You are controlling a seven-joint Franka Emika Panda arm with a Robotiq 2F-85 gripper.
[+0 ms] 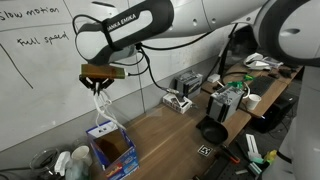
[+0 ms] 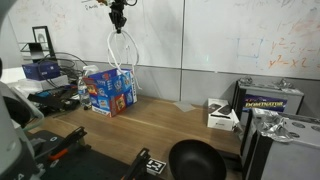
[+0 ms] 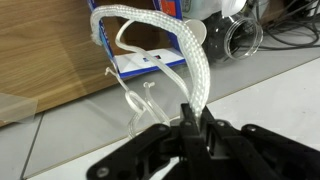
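A white rope (image 1: 105, 104) dangles from my gripper (image 1: 99, 90), which is shut on it high above the table. In exterior view 2 the rope (image 2: 115, 50) hangs as a loop under the gripper (image 2: 118, 22) and comes down to the blue and red box (image 2: 110, 92). The open-topped box (image 1: 114, 150) stands at the left end of the table, below the gripper. Up close in the wrist view, the braided rope (image 3: 190, 45) arches out from between the fingers, and its frayed ends hang loose near the box edge. Whether the rope touches the box is unclear.
A black pan (image 2: 197, 160) sits at the table's front right, with silver toasters (image 1: 226, 104) behind it. A white box (image 2: 221, 114) is near the wall. Cups and a glass jar (image 3: 243, 36) stand beside the box. The middle of the wooden table (image 1: 160, 132) is clear.
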